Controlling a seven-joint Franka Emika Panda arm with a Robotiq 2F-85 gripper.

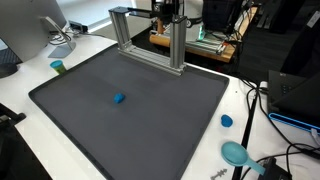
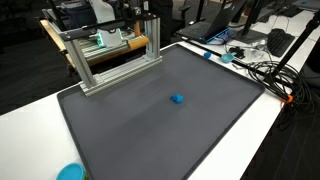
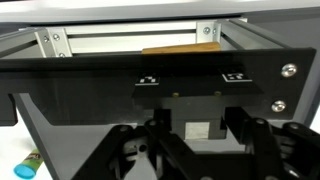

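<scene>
In the wrist view my gripper is at the black front of a raised drawer unit [image 3: 85,92]. Its dark fingers [image 3: 160,122] stand apart, just below a black protruding handle [image 3: 192,92]. A small silver plate [image 3: 197,130] shows in the gap; whether either finger touches the handle cannot be told. Inside the drawer, behind its front, lies a wooden-coloured piece [image 3: 180,48]. A small blue object [image 1: 119,98] rests on the grey mat, also seen as a blue object [image 2: 177,98] from the other side.
The drawer unit stands on metal legs [image 2: 125,75] at the mat's edge. A green can [image 1: 58,67] sits beyond the mat's left corner. On the white table's right side are a blue disc [image 1: 226,121] and a teal ladle-like item [image 1: 240,155]. Most of the mat [image 1: 150,125] is clear.
</scene>
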